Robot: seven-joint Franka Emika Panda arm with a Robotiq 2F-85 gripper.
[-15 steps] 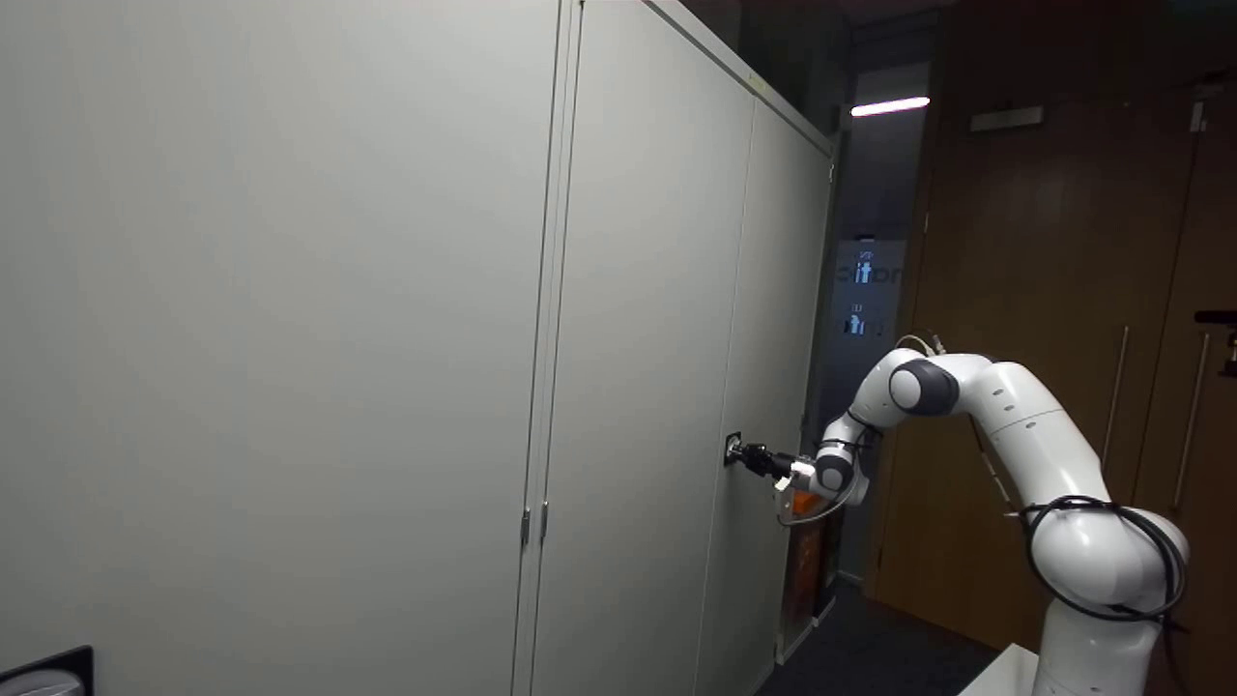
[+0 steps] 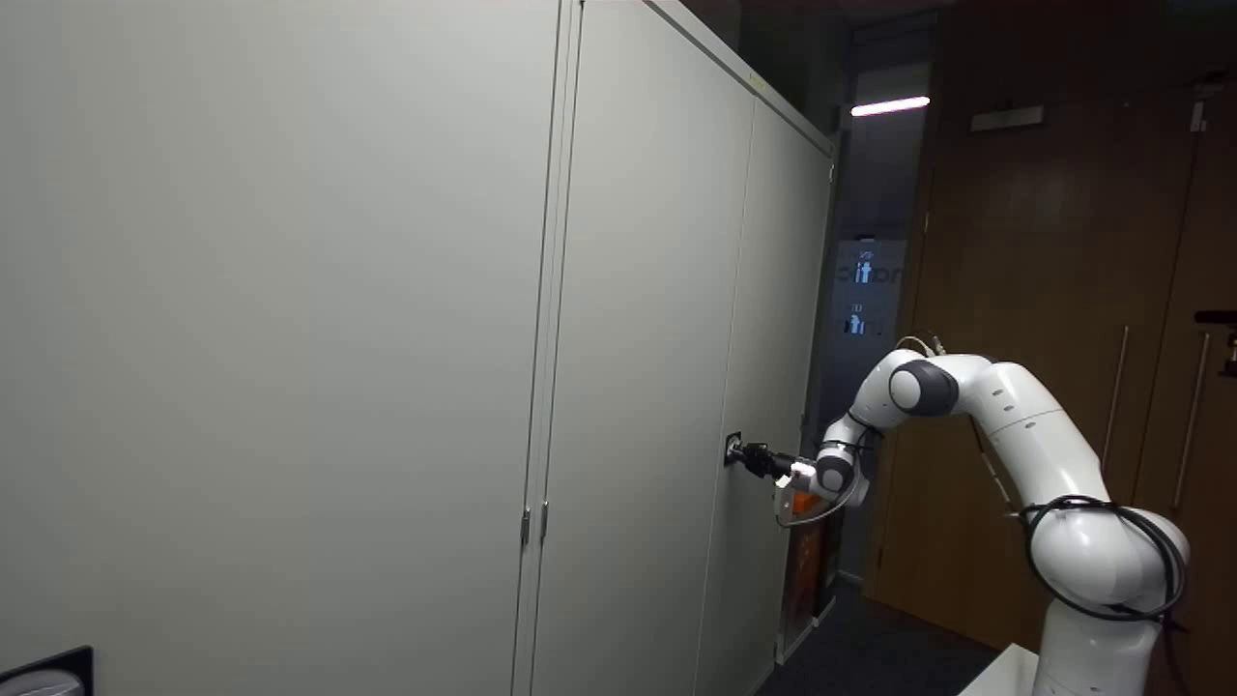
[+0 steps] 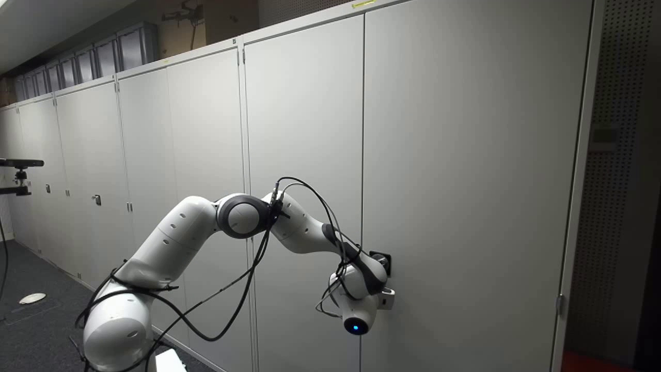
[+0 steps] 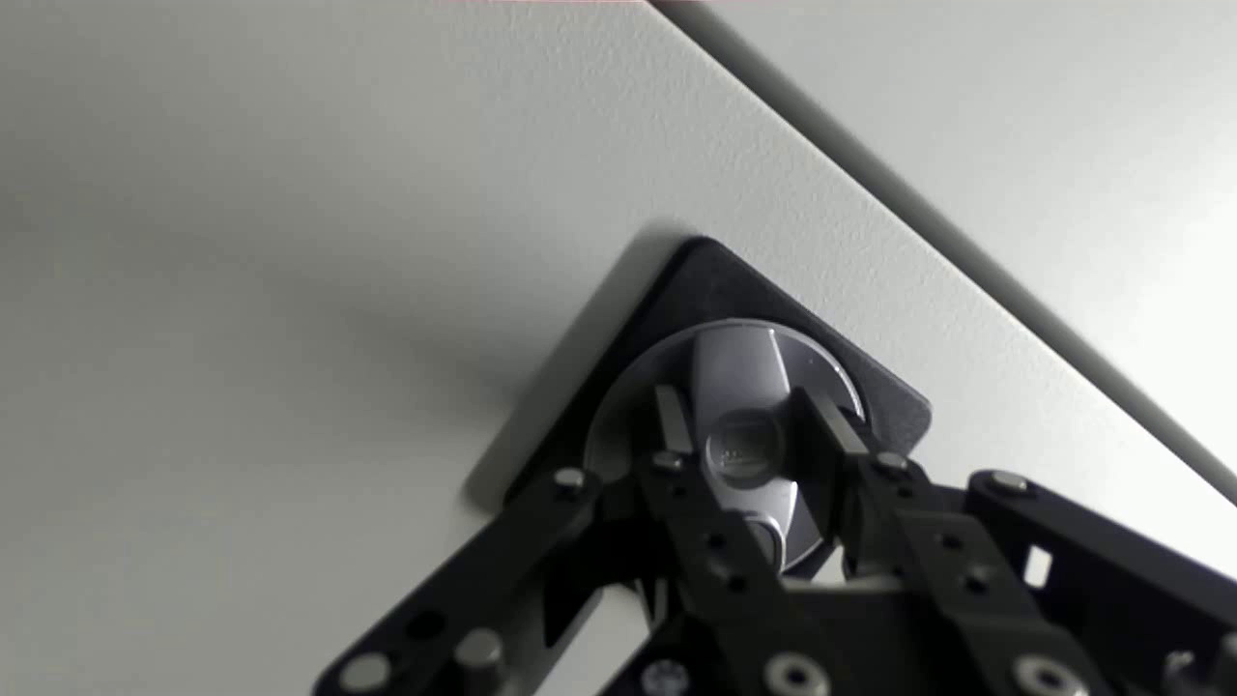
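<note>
A grey turn handle [image 4: 739,369] sits in a round recess on a black square plate [image 4: 713,278] near the edge of the pale cabinet door [image 4: 348,290]. My gripper is shut on this handle, one finger on each side of it. In the first exterior view the gripper [image 2: 743,456] reaches the plate from the right. The second exterior view shows the plate [image 3: 388,257] partly hidden behind my wrist. Both cabinet doors look closed, with a narrow dark seam [image 4: 928,215] beside the plate.
More pale cabinets [image 3: 186,124] run along the wall to the left. A wooden door [image 2: 1032,290] stands behind the arm. Black cables [image 3: 248,279] hang loosely from the arm. Grey carpet [image 3: 37,328] lies open at the left.
</note>
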